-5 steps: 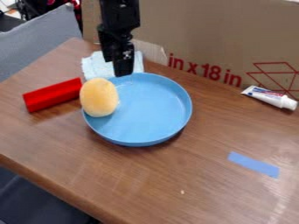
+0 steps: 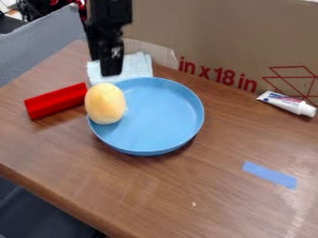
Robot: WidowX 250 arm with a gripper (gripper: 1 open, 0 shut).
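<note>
A blue plate lies on the wooden table, with a yellow oval object resting on its left part. Left of the plate lies a red block. My black gripper hangs above a white folded cloth behind the plate; it is open, and nothing shows held in it.
A toothpaste tube lies at the back right, in front of a cardboard panel. A strip of blue tape is on the right of the table. The front and right of the table are mostly bare.
My gripper has moved left from above the plate's back edge to over the white cloth. The objects on the table have not visibly moved.
</note>
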